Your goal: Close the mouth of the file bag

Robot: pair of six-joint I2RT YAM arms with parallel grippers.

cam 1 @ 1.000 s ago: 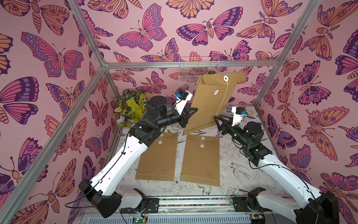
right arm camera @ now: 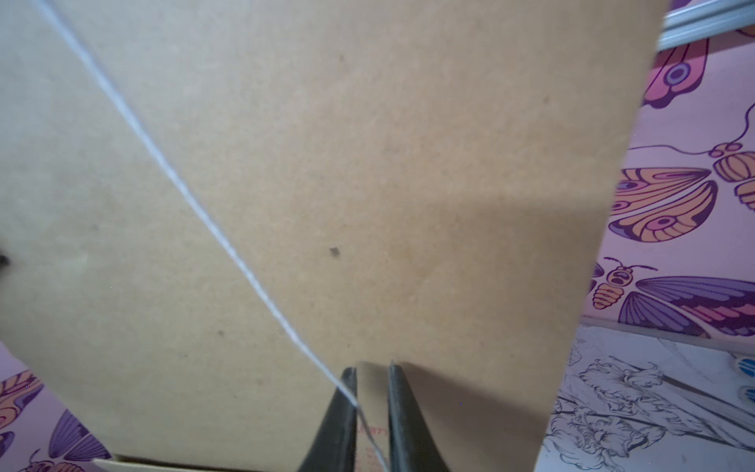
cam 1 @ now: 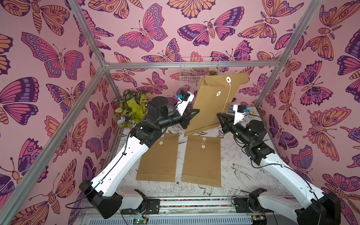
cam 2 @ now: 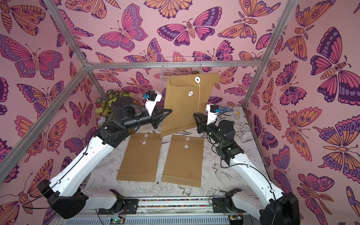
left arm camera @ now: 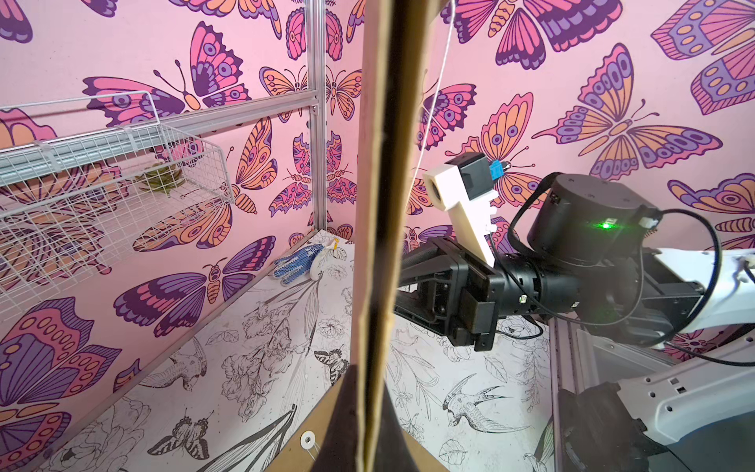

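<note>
A kraft file bag (cam 1: 210, 108) hangs upright in the middle, with two white buttons and a string (cam 2: 198, 97) hanging from the upper one. My left gripper (cam 1: 193, 113) is shut on the bag's left edge, which runs edge-on through the left wrist view. My right gripper (cam 2: 198, 117) is at the bag's front, low on the string's line; in the right wrist view its narrowed fingers have the string (right arm camera: 291, 330) running across them. Whether it grips the string cannot be told.
Two more file bags (cam 1: 157, 161) (cam 1: 201, 165) lie flat on the patterned table. Leaves and flowers (cam 1: 133, 106) stand at the back left, a wire basket hangs on the back rail, and a blue glove (left arm camera: 295, 263) lies at the back.
My right gripper has moved slightly up to the string, nearer the bag. The held bag has shifted slightly to the right.
</note>
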